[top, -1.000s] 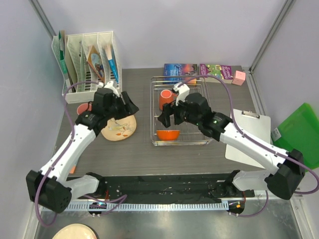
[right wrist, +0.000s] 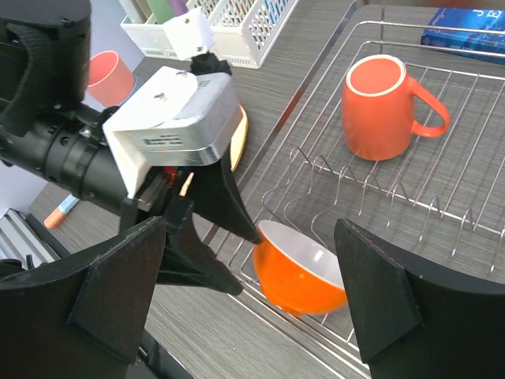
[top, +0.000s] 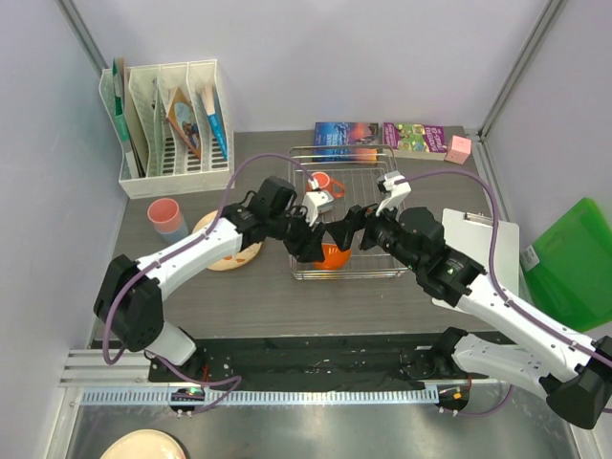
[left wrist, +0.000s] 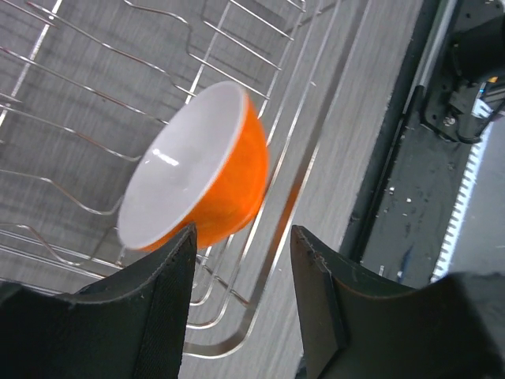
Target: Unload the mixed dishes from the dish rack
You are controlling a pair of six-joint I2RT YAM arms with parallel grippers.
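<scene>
An orange bowl [left wrist: 237, 185] with a white inside leans on its side at the near end of the wire dish rack [top: 382, 273]. My left gripper is open at the bowl's left side; in the right wrist view one of its fingers [right wrist: 229, 207] reaches the bowl's rim. Whether it touches cannot be told. Just to the right, above the rack, my right gripper [top: 341, 227] is open with nothing held. An orange mug [right wrist: 379, 106] stands upside down farther back in the rack, its handle to the right.
Left of the rack lies a patterned plate [top: 229, 260], with a pink cup [top: 164, 212] and a white file holder [top: 182, 182] beyond. Books [top: 346, 136] lie behind the rack, a clipboard [top: 478, 249] to its right. Both grippers are close together.
My left arm has swung right from over the plate to the bowl. My right gripper has shifted right. Lately the bowl has moved slightly right and tipped.
</scene>
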